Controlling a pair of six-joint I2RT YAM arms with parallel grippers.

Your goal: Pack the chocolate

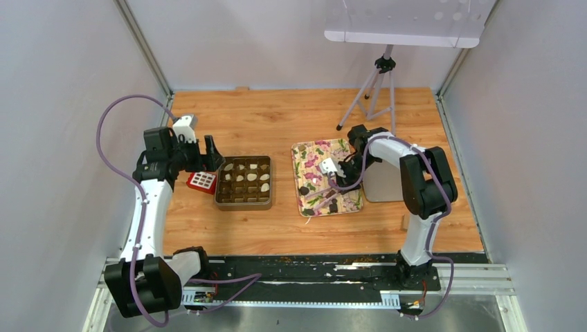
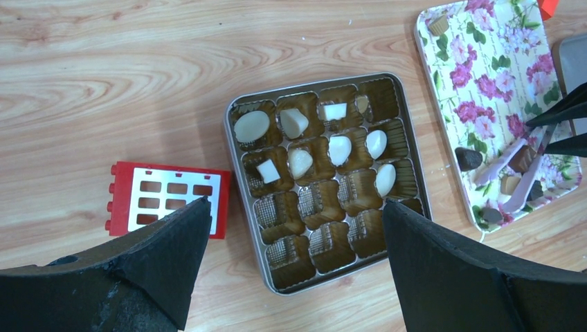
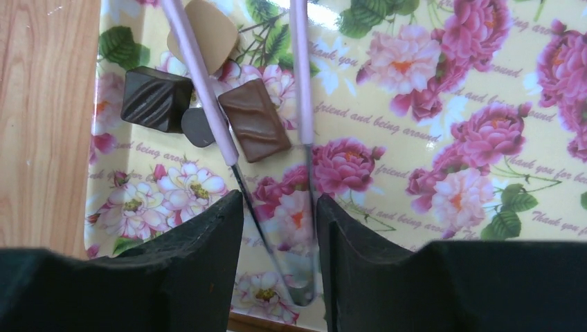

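Observation:
On the floral tray [image 3: 477, 207] lies a pair of tongs [image 3: 302, 76] with lavender tips. My right gripper stands part open, its fingers on either side of the tongs' thin metal arms. Between the tong tips sits a brown rectangular chocolate [image 3: 254, 120]. To its left are a striped dark chocolate [image 3: 158, 99], a small round dark one [image 3: 199, 128] and a tan one [image 3: 211, 34] partly behind a tip. The compartment box [image 2: 244, 207] holds several pale chocolates, its lower cells empty. Open and empty, my left gripper hovers by the box's back left corner.
A red block with a white grid face [image 2: 169, 190] rests left of the box. Right of the floral tray is a grey tray [image 1: 383, 182], partly beneath my right arm. A tripod [image 1: 367, 97] stands behind. Bare table separates box and floral tray.

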